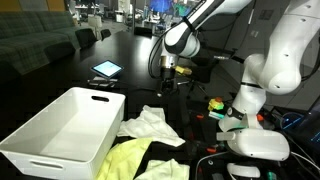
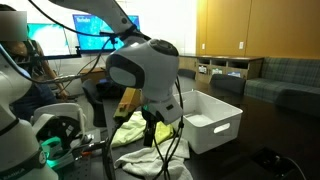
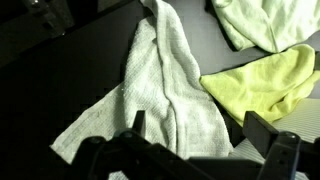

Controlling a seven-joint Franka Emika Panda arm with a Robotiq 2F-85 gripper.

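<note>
A whitish cloth (image 1: 150,125) lies crumpled on the dark table beside the white box; in the wrist view the same cloth (image 3: 175,85) spreads beneath my gripper. Nearer the front, a yellow cloth (image 1: 122,158) sits by the box's corner, and a pale cloth (image 1: 166,170) is partly cut off by the frame's lower edge. My gripper (image 1: 164,84) hangs above the table, behind and to the right of the whitish cloth. It is open, its fingers wide apart, with nothing between them.
A large, apparently empty white box (image 1: 60,155) stands left of the cloths. Farther back lies a tablet-like thing (image 1: 107,69) with a light-blue face. Small coloured items (image 1: 215,104) are at the right. Much of the table's far part is bare.
</note>
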